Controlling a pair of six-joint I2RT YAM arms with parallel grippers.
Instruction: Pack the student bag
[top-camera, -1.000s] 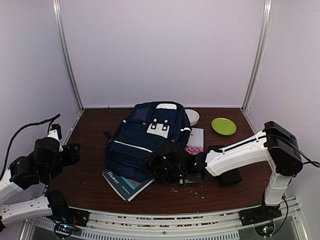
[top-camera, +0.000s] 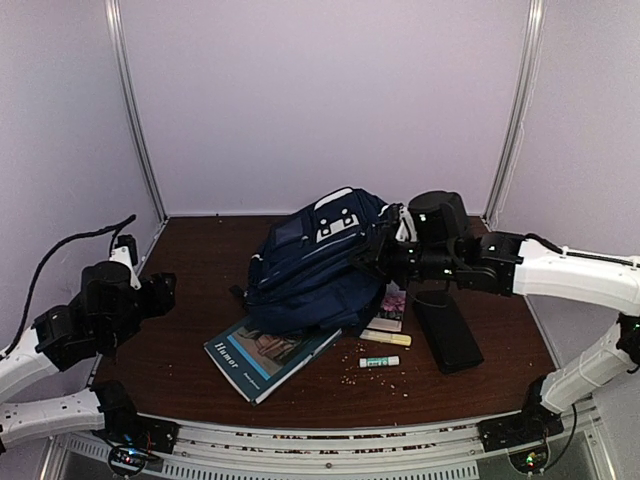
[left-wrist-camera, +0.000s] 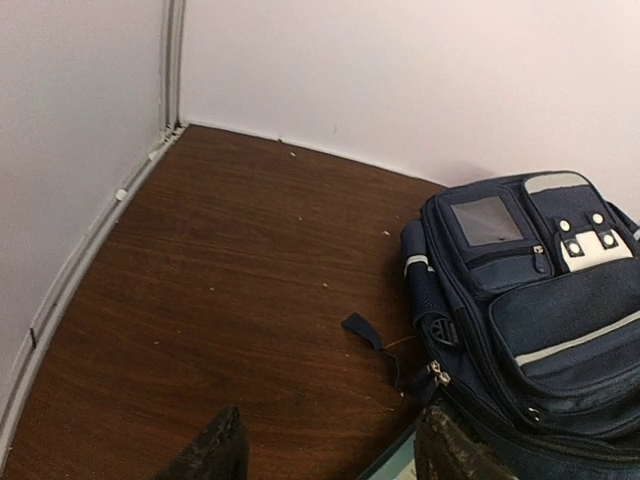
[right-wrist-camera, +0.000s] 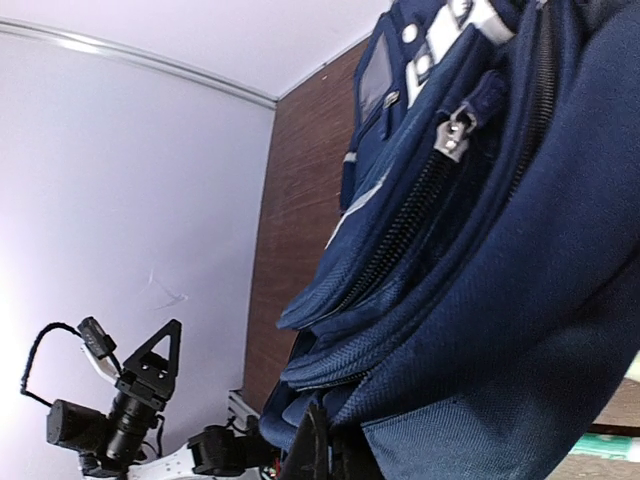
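Note:
The navy backpack (top-camera: 315, 260) lies on the table, tilted, covering part of the Humor book (top-camera: 245, 365). My right gripper is shut on a fold of the backpack's fabric along its lower edge; in the top view the arm reaches in from the right. Over the left side of the table, away from the backpack, hangs my left gripper, open and empty. Near the front lie a white-and-green glue stick (top-camera: 379, 361) and a yellow stick-like item (top-camera: 385, 338). A pink-covered booklet (top-camera: 392, 310) is partly hidden beside the backpack.
To the right lies a long black case (top-camera: 447, 335). Small crumbs (top-camera: 370, 378) are scattered at the front. Bare table (left-wrist-camera: 220, 280) stretches across the left side. The right arm blocks the back right area from view.
The right gripper has closed on the backpack's lower edge and moved back and right, pulling the backpack along and turning it. More of the book shows. The left arm has shifted slightly right.

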